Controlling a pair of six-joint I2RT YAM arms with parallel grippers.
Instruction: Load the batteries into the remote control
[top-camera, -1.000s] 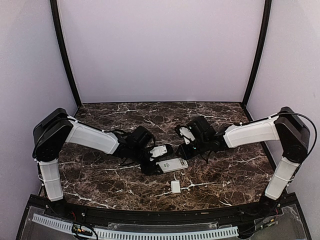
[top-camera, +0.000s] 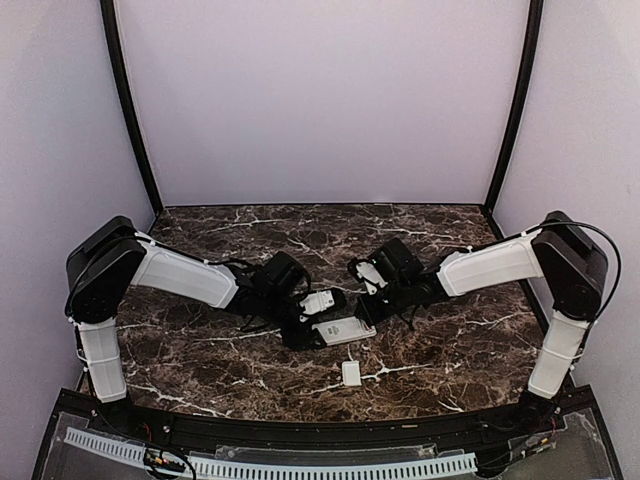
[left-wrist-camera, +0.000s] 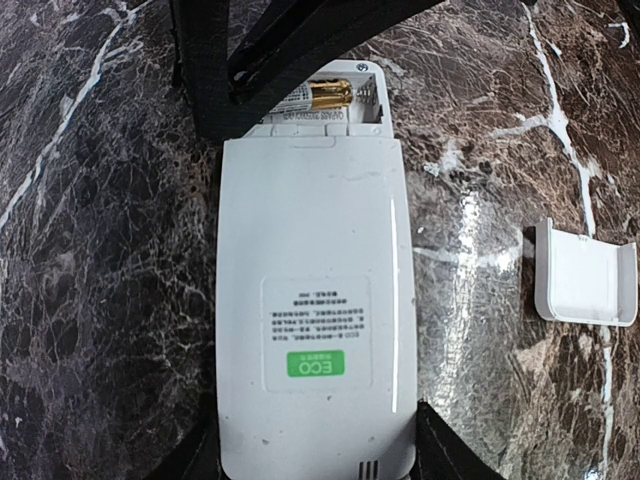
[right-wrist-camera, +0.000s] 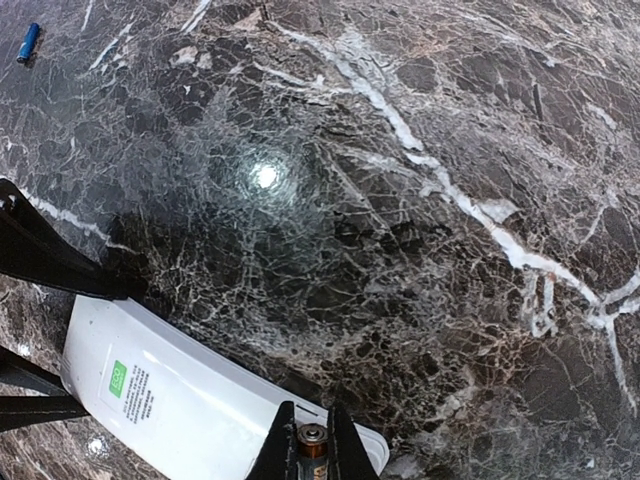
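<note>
The white remote control (left-wrist-camera: 316, 220) lies back up, its battery compartment (left-wrist-camera: 356, 120) uncovered at the far end. My left gripper has its fingers against both sides of the remote's near end. Over the compartment, my right gripper is shut on a battery (right-wrist-camera: 312, 445), whose round end shows between the fingers. From the left wrist, a gold-ended battery (left-wrist-camera: 330, 94) appears in the compartment near a spring, partly hidden behind a black right finger (left-wrist-camera: 218, 90); how deep it sits is unclear. The white battery cover (left-wrist-camera: 588, 280) lies apart on the table.
A small blue battery (right-wrist-camera: 29, 42) lies alone on the dark marble table, at the upper left of the right wrist view. In the top view, the cover (top-camera: 351, 373) rests in front of the remote. The back of the table is clear.
Over the last second, my right gripper has shifted slightly left and forward, closer over the remote's compartment end. The left arm, remote and cover look unmoved.
</note>
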